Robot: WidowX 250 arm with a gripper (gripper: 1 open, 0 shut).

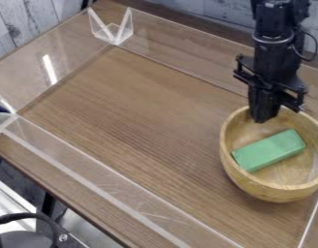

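The black robot gripper (266,112) points down over the back rim of a round wooden bowl (233,177) on the right of the table. It looks shut, with nothing visible between its fingers. A green rectangular block (268,149) lies inside the bowl, in front of and below the fingertips.
The wooden table (116,116) is clear across its middle and left. A clear angular piece (112,24) is at the back left. A black curved object (22,232) is at the bottom left corner, and a grey wall runs along the back.
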